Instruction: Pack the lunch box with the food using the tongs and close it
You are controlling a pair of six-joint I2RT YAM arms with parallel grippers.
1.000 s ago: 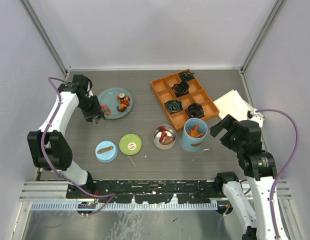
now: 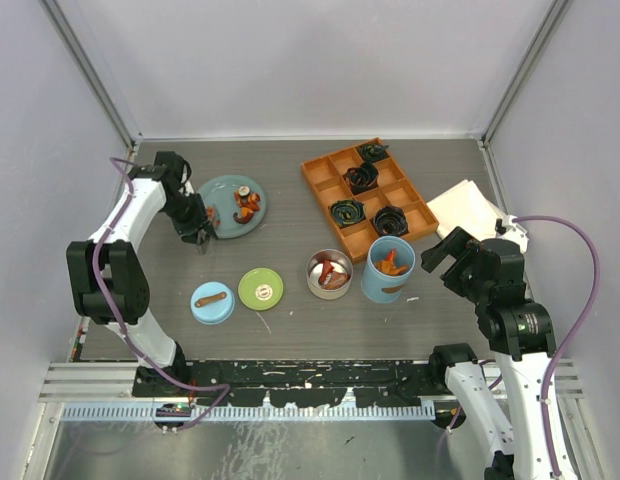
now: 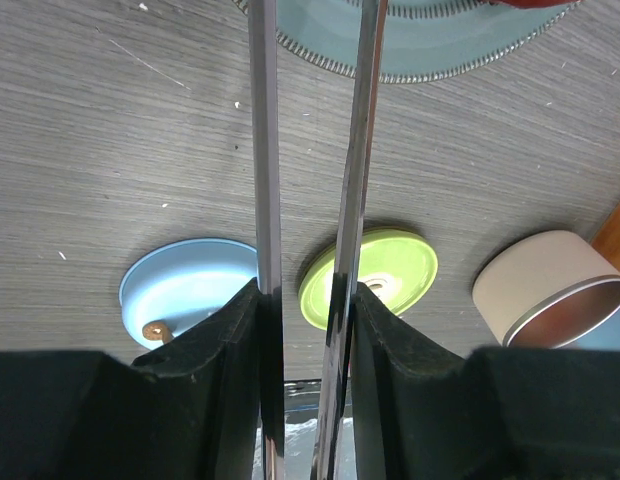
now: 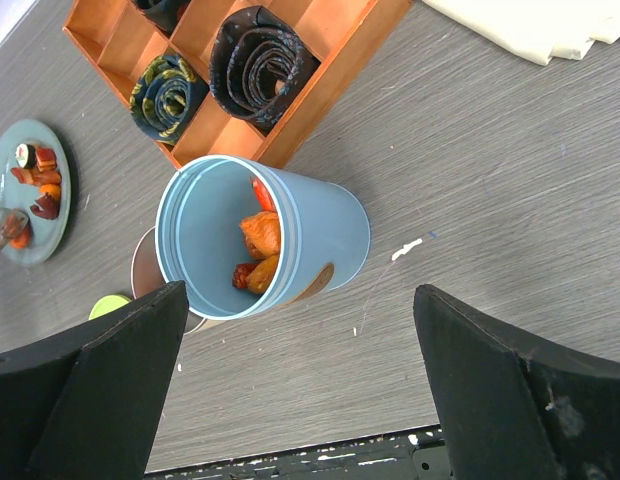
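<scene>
A teal plate (image 2: pixel 240 226) with several food pieces lies at the upper left. My left gripper (image 2: pixel 204 232) is over its lower left part, holding metal tongs; in the left wrist view the tongs' two long metal arms stand narrowly apart and reach up past the plate's rim, their tips out of frame, so what lies between them is hidden. A blue container (image 4: pixel 325 235) holding food stands right of centre, beside a steel bowl (image 2: pixel 331 292) with food. My right gripper (image 2: pixel 440 246) is open above the table near the blue container, empty.
A wooden tray (image 2: pixel 423 215) with rolled dark items stands at the back right, beside cream cloths (image 2: pixel 460 200). A blue lid (image 2: pixel 214 314) and a green lid (image 2: pixel 261 280) lie in front of the plate. The table's middle is mostly clear.
The left arm and gripper have shifted slightly to the right over the plate. The right arm shows no clear movement.
</scene>
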